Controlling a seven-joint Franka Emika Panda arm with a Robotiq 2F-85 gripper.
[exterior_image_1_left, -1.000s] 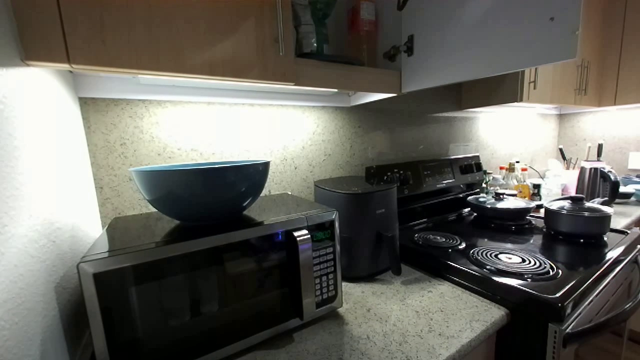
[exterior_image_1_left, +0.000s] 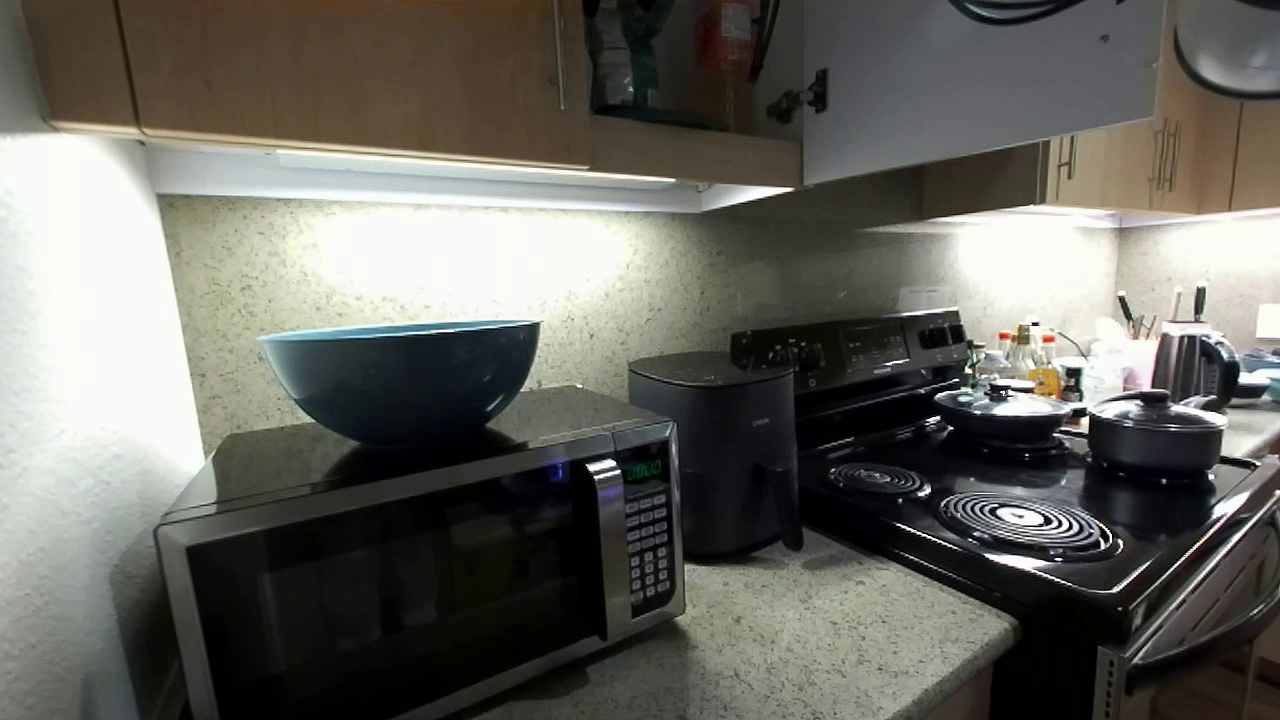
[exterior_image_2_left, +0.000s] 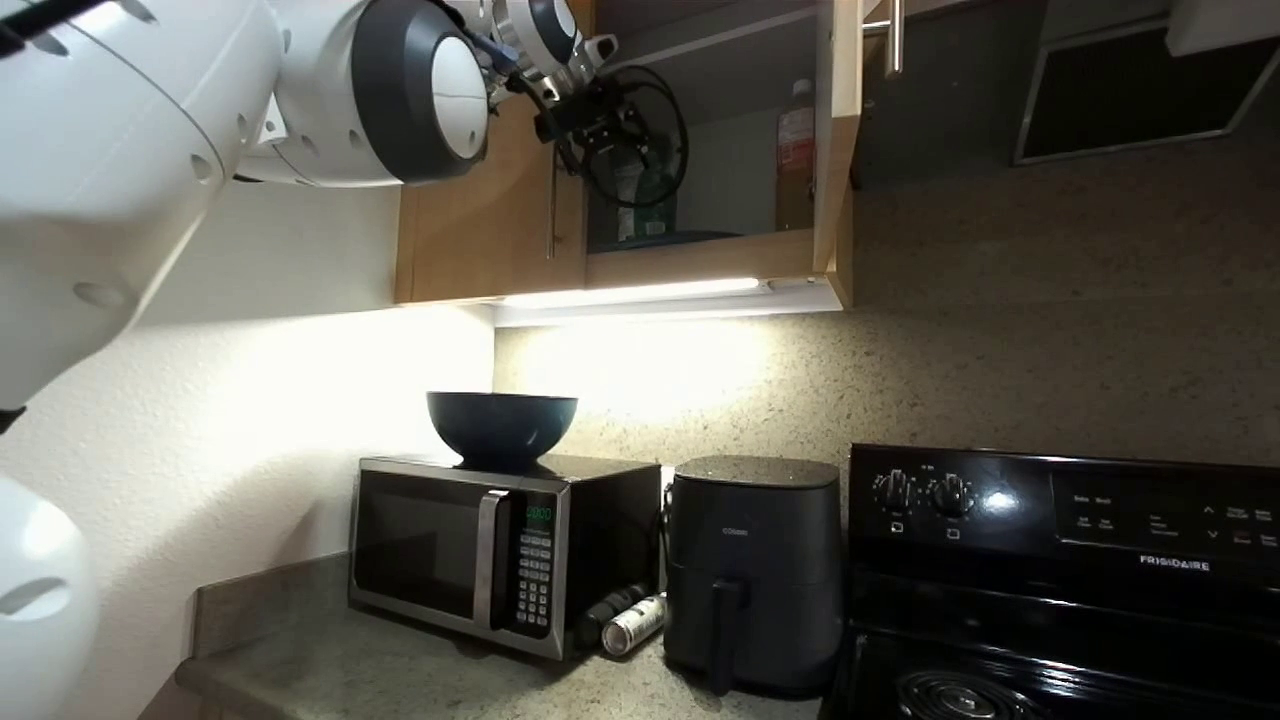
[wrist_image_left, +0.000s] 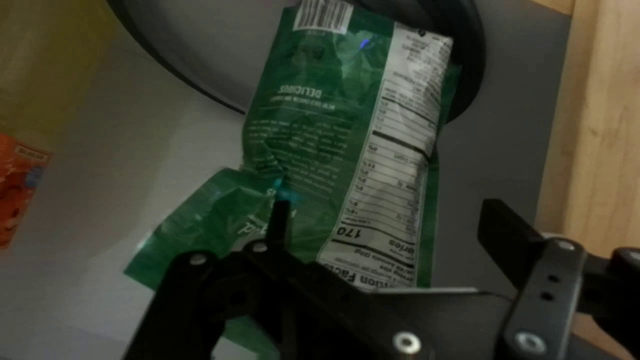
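A green bag (wrist_image_left: 312, 120) with a white nutrition panel lies in the open upper cabinet, partly over a dark round rim (wrist_image_left: 474, 66). My gripper is open, its black fingers (wrist_image_left: 507, 231) spread to either side of the lower part of the bag in the wrist view. Nothing is visibly clamped, and whether a finger touches the bag cannot be told. In exterior view 2 the gripper reaches into the cabinet, where the bag (exterior_image_2_left: 654, 198) shows behind its cables.
The open cabinet door (exterior_image_1_left: 984, 84) hangs to the right of the opening. Beside the bag stands a red-labelled container (exterior_image_2_left: 795, 144). Below are a microwave (exterior_image_1_left: 420, 564) bearing a blue bowl (exterior_image_1_left: 408, 378), an air fryer (exterior_image_1_left: 714, 456) and the stove (exterior_image_1_left: 912, 552).
Black cables and a pale round arm part have come into the top right of exterior view 1. A dark piece near the cabinet opening has shifted left, closer to the red-labelled container.
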